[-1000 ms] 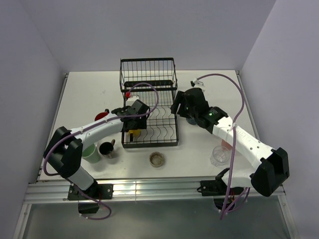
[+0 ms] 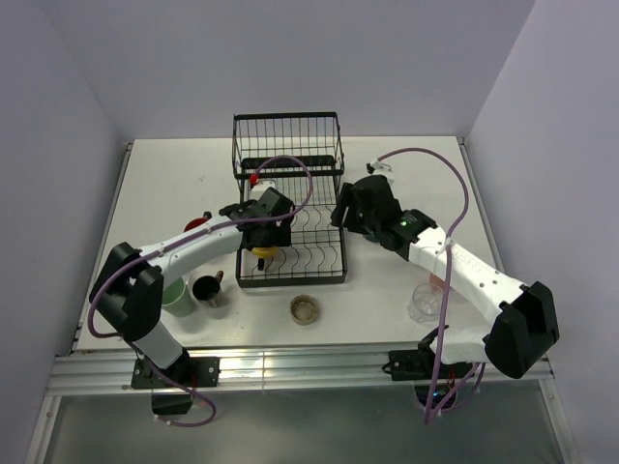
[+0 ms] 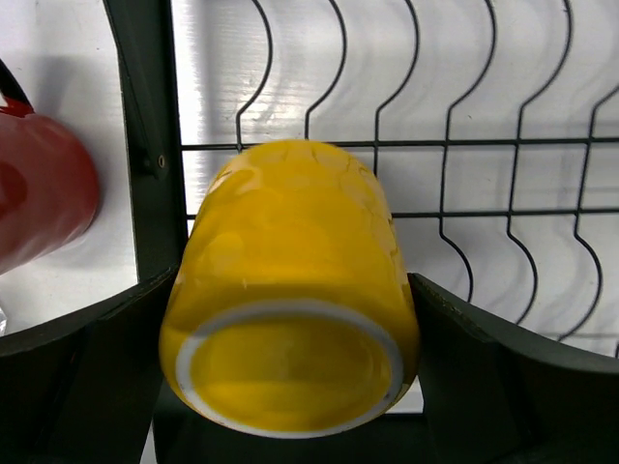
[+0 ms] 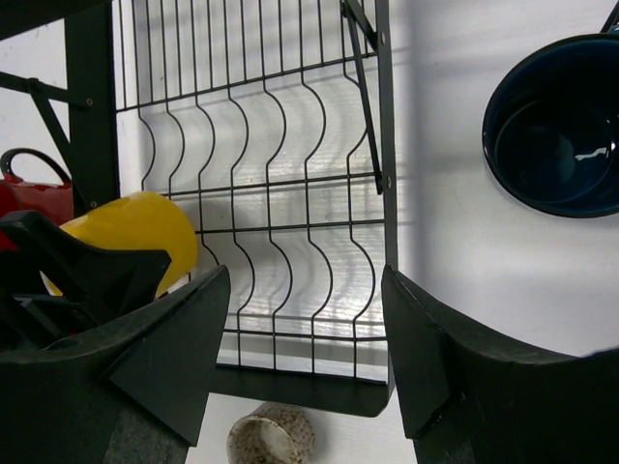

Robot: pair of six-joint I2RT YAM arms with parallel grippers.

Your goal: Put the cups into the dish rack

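A yellow cup (image 3: 290,222) lies on its side in the left front part of the black wire dish rack (image 2: 293,281), its base toward the left wrist camera. My left gripper is open, with one finger on each side of the cup; whether they touch it is hard to tell. Over the rack's right side, my right gripper stands open and empty. A dark blue cup (image 4: 556,145) is on the table right of the rack. Left of the rack are a red mug (image 3: 44,188), a black mug (image 2: 206,289) and a green cup (image 2: 177,299).
A speckled cup (image 2: 304,309) stands in front of the rack. A clear glass (image 2: 425,303) and a pink cup (image 2: 438,281) are at the right, near the right arm. Something small and red (image 2: 253,180) shows at the rack's back left. The rack's middle and right are empty.
My left gripper has shifted slightly to the right over the rack. The right arm has moved only a little, staying by the rack's right side.
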